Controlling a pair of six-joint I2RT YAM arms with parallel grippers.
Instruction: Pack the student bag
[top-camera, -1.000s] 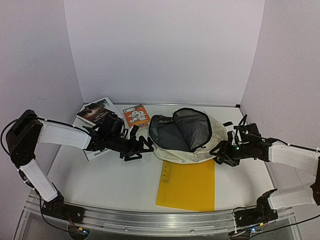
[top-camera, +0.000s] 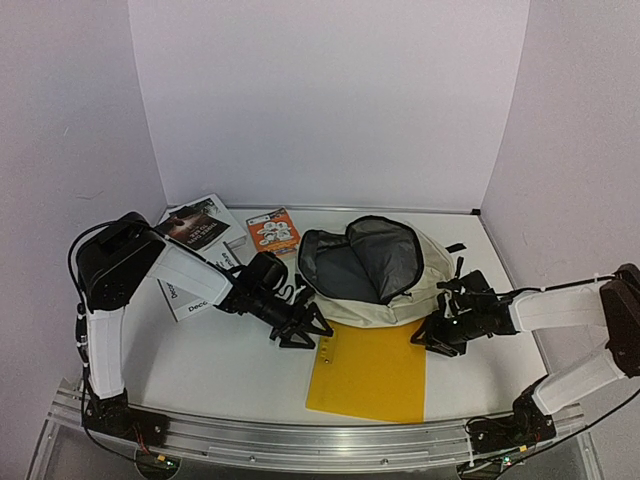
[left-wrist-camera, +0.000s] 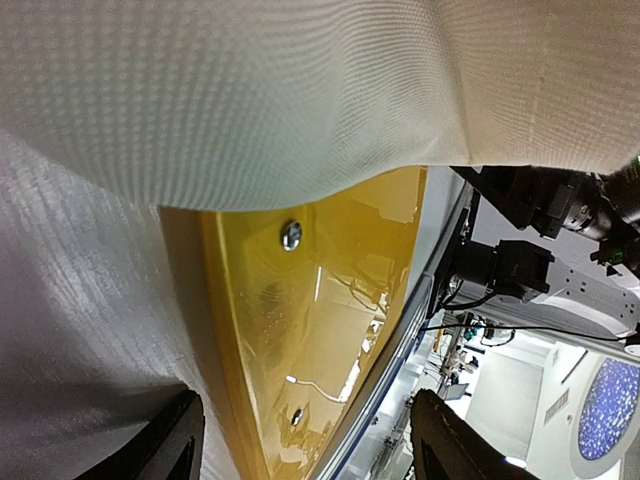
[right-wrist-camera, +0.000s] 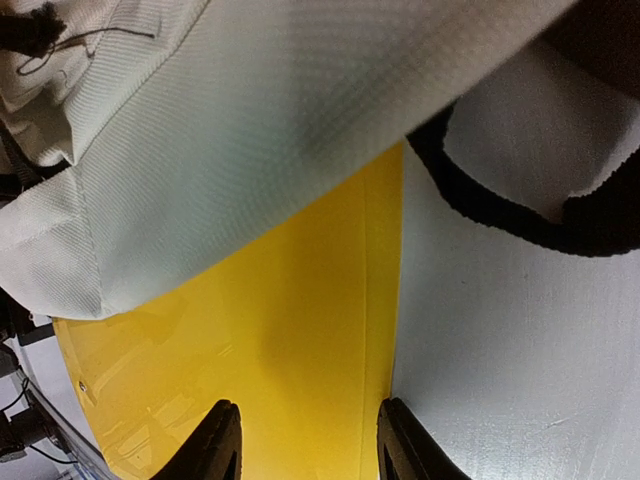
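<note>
An open cream bag (top-camera: 430, 260) with grey lining lies at the table's centre back, overhanging a yellow folder (top-camera: 368, 375). My left gripper (top-camera: 307, 333) is part open at the folder's left edge, where metal studs show in the left wrist view (left-wrist-camera: 290, 236). My right gripper (top-camera: 428, 340) is at the folder's right edge; in the right wrist view its fingertips (right-wrist-camera: 395, 430) straddle that edge. Whether the folder's edge is held between them is hard to see.
Several books (top-camera: 195, 218) and an orange book (top-camera: 272, 235) lie at the back left. The table front left (top-camera: 220, 370) is clear. Walls close off the back and sides.
My left gripper has moved right and down to the folder's left edge. My right gripper has moved left and down to its right edge. The folder has shifted slightly left.
</note>
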